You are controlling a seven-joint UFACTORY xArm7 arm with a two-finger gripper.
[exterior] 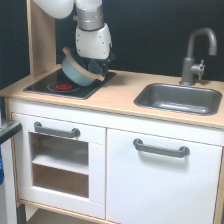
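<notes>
A blue-grey pot [76, 74] with a pale brown band along one edge is tilted over the left burner area of the black stove top [68, 86]. The white robot arm reaches down from the upper left. Its dark gripper [100, 66] is at the pot's right side and appears to touch it. The fingers are small and dark against the wall, so whether they hold the pot does not show.
To the right, a grey sink [178, 98] with a tall faucet [192, 58] is set into the wooden counter [125, 92]. Clear counter lies between stove and sink. Below are an open-front oven [62, 160] and a white cabinet door [160, 180].
</notes>
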